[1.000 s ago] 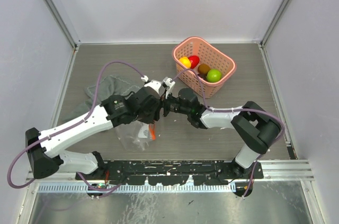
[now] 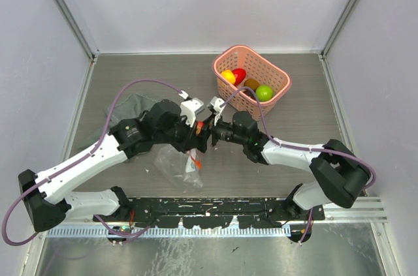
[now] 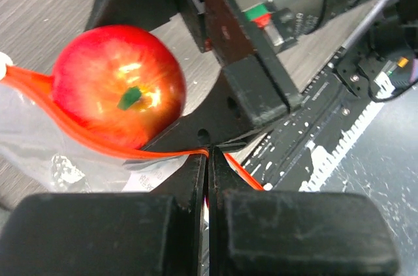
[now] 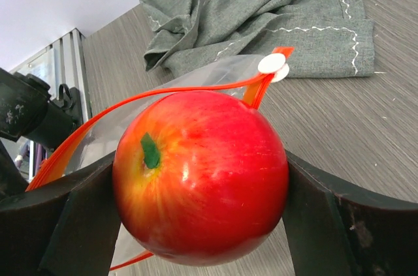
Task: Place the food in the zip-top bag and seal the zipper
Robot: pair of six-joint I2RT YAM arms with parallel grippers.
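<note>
In the left wrist view, my left gripper is shut on the orange-edged rim of the clear zip top bag (image 3: pixel 39 136). A red toy apple (image 3: pixel 117 83) sits at the bag's mouth, its lower side behind the orange edge. My right gripper stands open wide with the apple (image 4: pixel 202 178) between its fingers; whether both pads press on it I cannot tell. A white slider (image 4: pixel 272 63) sits at one end of the zipper. From above, the bag (image 2: pixel 175 166) hangs below the closely spaced grippers.
At the back right stands a pink basket (image 2: pixel 269 66) with several toy foods, among them a green one (image 2: pixel 264 93) and a yellow one (image 2: pixel 228 76). A crumpled grey cloth (image 2: pixel 127 109) lies at the left. Bare table (image 2: pixel 287 119) shows on the right.
The right arm's elbow has swung outward, and its gripper has shifted slightly right. My left gripper has moved slightly right, and the bag with it.
</note>
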